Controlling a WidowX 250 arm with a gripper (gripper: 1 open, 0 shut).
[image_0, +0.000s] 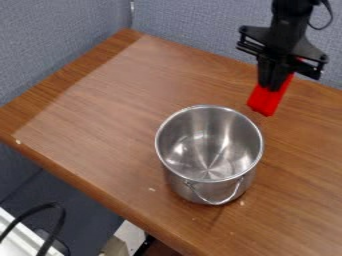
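Note:
My black gripper (275, 78) is at the upper right, holding a red object just above the wooden table, with its tip at the object's upper part. The fingers overlap the block from this angle, so whether they are shut or touch it is hard to see. A steel pot (207, 155) with a wire handle stands at the lower middle, in front of the red object.
The left and middle of the table (114, 90) are clear. Grey padded walls (54, 40) border the back and left. Equipment with a black cable lies off the table at the lower left.

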